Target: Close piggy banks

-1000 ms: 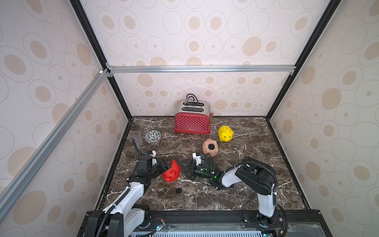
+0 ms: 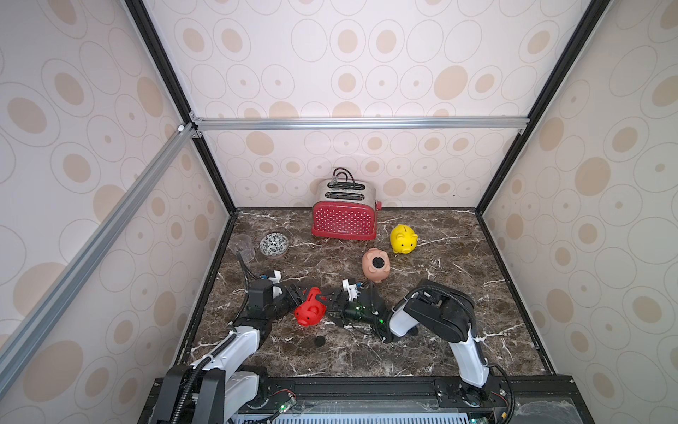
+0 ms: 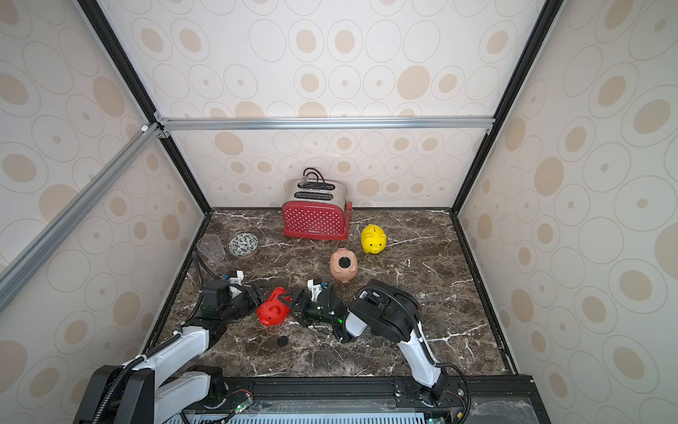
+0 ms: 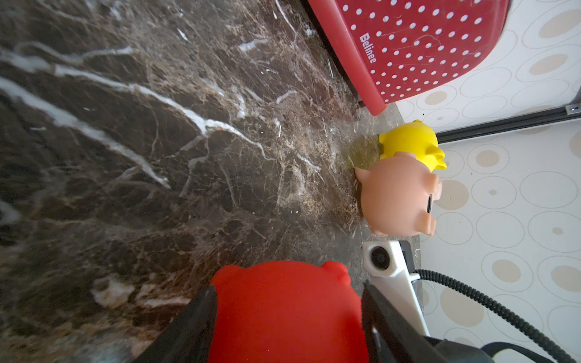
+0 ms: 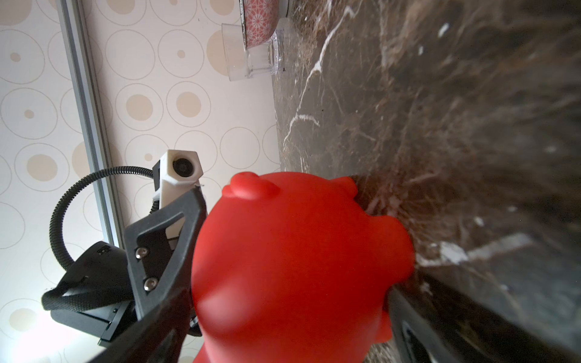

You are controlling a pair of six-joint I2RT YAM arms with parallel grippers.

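A red piggy bank (image 2: 309, 309) lies between my left gripper (image 2: 295, 296) and my right gripper (image 2: 323, 300). In both wrist views its body sits between the fingers. The right gripper is open around it; whether the left one grips it is unclear. A pink piggy bank (image 2: 375, 272) with a dark round patch on it is behind the right arm, and an upright yellow piggy bank (image 2: 404, 240) stands farther back. A small black disc (image 2: 319, 340) lies on the counter in front of the red bank.
A red dotted toaster (image 2: 343, 220) stands against the back wall. A patterned bowl (image 2: 274, 243) and a clear container (image 3: 210, 248) are at the back left. The counter's right part beyond the arm is clear.
My right arm has shifted leftward toward the red bank. The red bank has moved slightly right, and the left gripper has moved slightly with it.
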